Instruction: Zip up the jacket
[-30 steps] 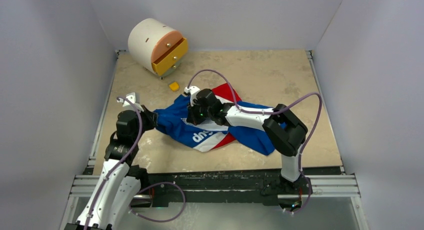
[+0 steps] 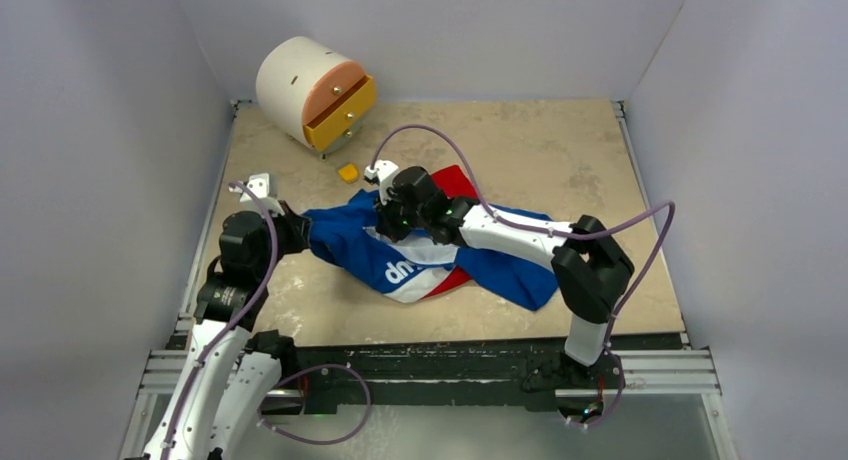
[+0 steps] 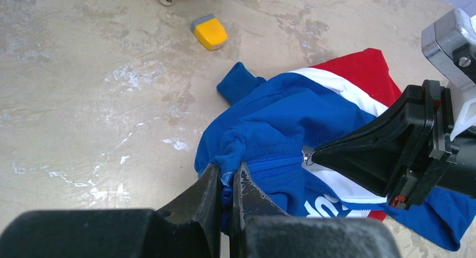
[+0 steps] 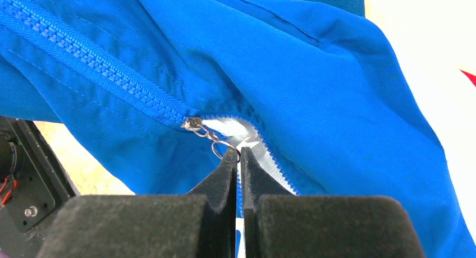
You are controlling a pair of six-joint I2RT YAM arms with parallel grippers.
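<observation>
The blue, white and red jacket (image 2: 355, 242) lies across the middle of the table. At its left end my left gripper is shut on a bunched edge of blue cloth. My right gripper is shut, its tips on the thin ring of the zip pull (image 4: 222, 148), which seems pinched between them. The zip slider (image 4: 193, 123) sits just beyond those tips. Left of the slider the zip teeth (image 4: 106, 70) are joined; on its other side the two edges part over white cloth.
Behind the jacket lies a small yellow block (image 2: 348, 172). A white, round-backed cabinet (image 2: 297, 80) with an orange and yellow drawer front stands at the back left. The table's back right (image 2: 560, 150) is bare.
Over the last second my left gripper has shifted slightly left, drawing the blue cloth along. The right arm's elbow has swung outward to the right, while its gripper has moved only a little.
</observation>
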